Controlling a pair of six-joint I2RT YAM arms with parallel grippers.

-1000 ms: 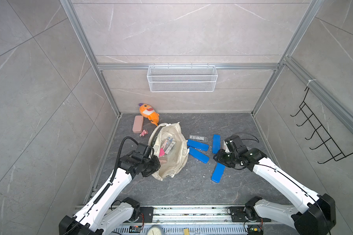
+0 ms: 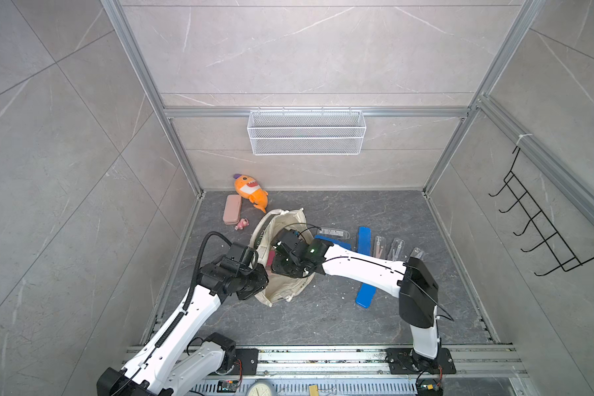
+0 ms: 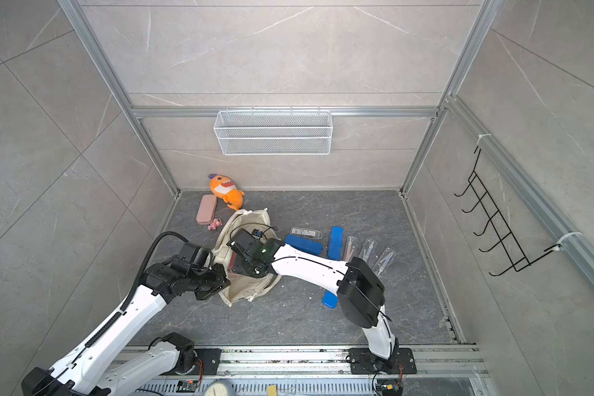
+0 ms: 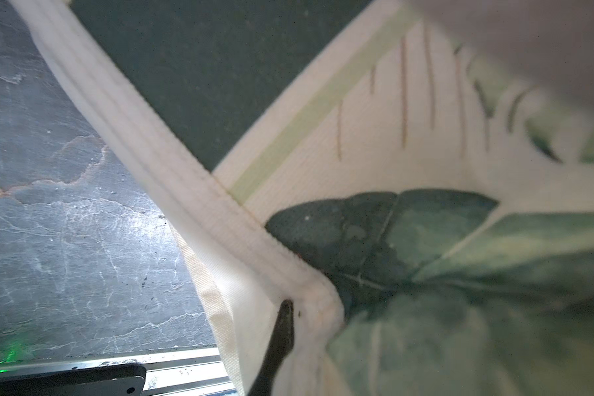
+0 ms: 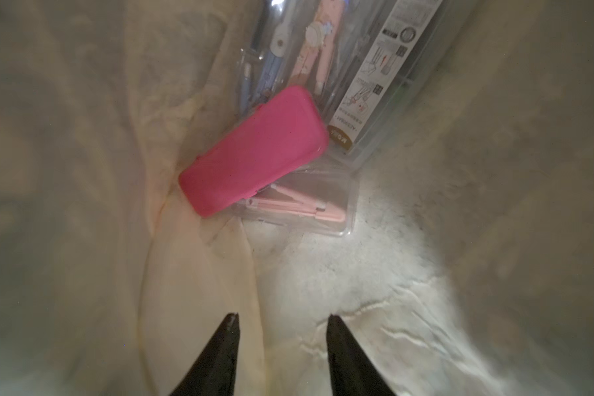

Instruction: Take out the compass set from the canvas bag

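Note:
The cream canvas bag (image 2: 288,285) stands open on the table. My left gripper (image 2: 257,285) is shut at its near-left rim; the wrist view shows a dark fingertip (image 4: 283,320) at the white hem. My right gripper hangs inside the bag, fingers apart with nothing between them. Above them in the right wrist view lie a pink case (image 5: 250,151), a clear compass box (image 5: 316,217) with pink compasses and larger clear packs (image 5: 376,79).
Several blue cases (image 2: 364,293) and clear packs (image 2: 396,245) lie right of the bag. An orange toy (image 2: 250,190), pink pouch (image 2: 232,208) and small pink toy (image 2: 241,223) lie behind it on the left. The front table is clear.
My right arm has swung left from over the blue cases to over and into the bag, now covering much of its contents. The left arm is nearly still.

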